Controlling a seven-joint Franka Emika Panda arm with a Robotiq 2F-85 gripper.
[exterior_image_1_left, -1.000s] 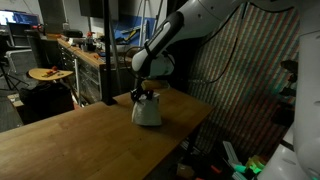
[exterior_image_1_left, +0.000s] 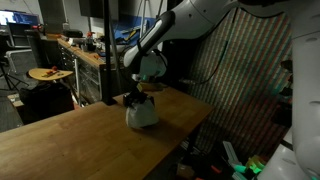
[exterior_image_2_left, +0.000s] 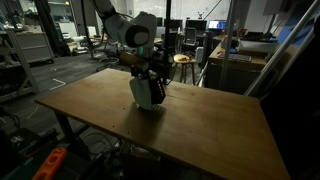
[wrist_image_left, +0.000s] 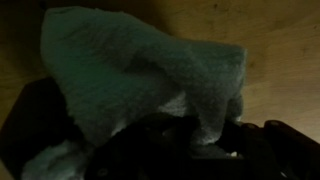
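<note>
A pale grey-white cloth (exterior_image_1_left: 142, 113) is bunched up on the wooden table, its top caught by my gripper (exterior_image_1_left: 139, 98). From the other side, the cloth (exterior_image_2_left: 146, 92) stands tall below the arm, with the gripper (exterior_image_2_left: 155, 80) pressed against its right side. The wrist view is dark: cloth (wrist_image_left: 140, 60) fills much of it and covers the fingertips, so the exact grip is hidden. My gripper is shut on the cloth, whose lower end is at or just above the tabletop.
The wooden table (exterior_image_2_left: 215, 125) is bare around the cloth, with wide free room to one side. A round stool (exterior_image_1_left: 50, 74) and cabinets (exterior_image_1_left: 88, 70) stand beyond the table. A dark slatted screen (exterior_image_1_left: 250, 80) rises behind the arm.
In exterior view 1, the gripper and cloth have shifted slightly left. The gripper now looks more tilted, and the cloth appears lower and wider than before.
</note>
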